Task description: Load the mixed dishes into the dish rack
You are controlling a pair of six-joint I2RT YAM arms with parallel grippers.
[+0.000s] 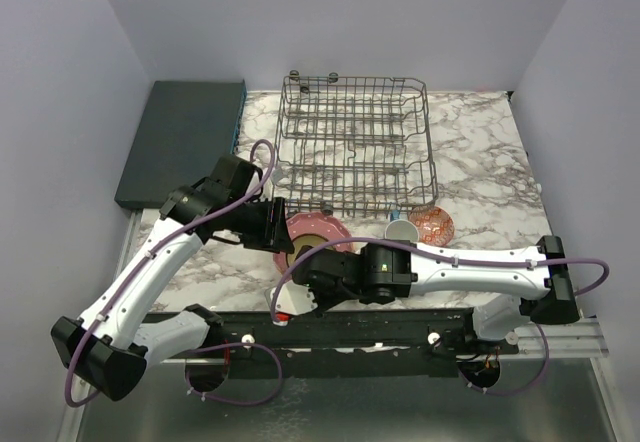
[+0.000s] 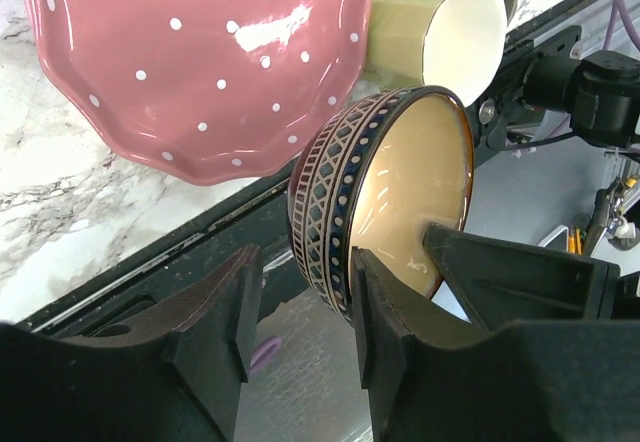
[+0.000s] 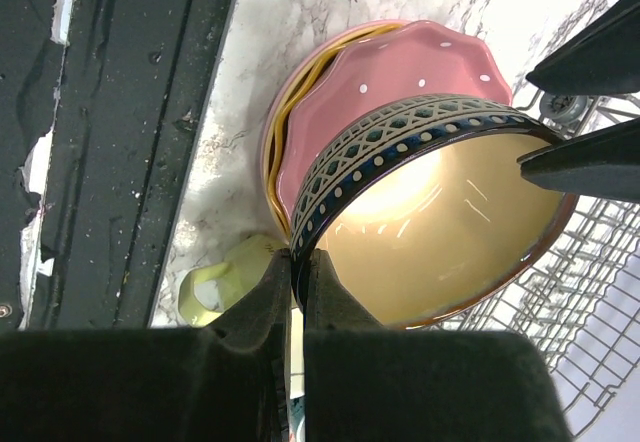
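A cream bowl (image 2: 415, 182) with a dark patterned outside is tipped on its side over the pink plate on the counter. My right gripper is shut on its rim. My left gripper stands part open at another stretch of that rim, one finger on the inner side and the other outside. Behind the bowl, a pink polka-dot plate lies on the marble, with a yellow edge of another dish under it in the right wrist view. The wire dish rack (image 1: 428, 132) stands empty at the back.
A yellow-green mug (image 3: 230, 277) is close to the pink plate. Farther right are a white cup (image 1: 401, 230) and an orange patterned dish (image 1: 434, 224). A dark box (image 1: 180, 142) occupies the back left; marble right of the rack is clear.
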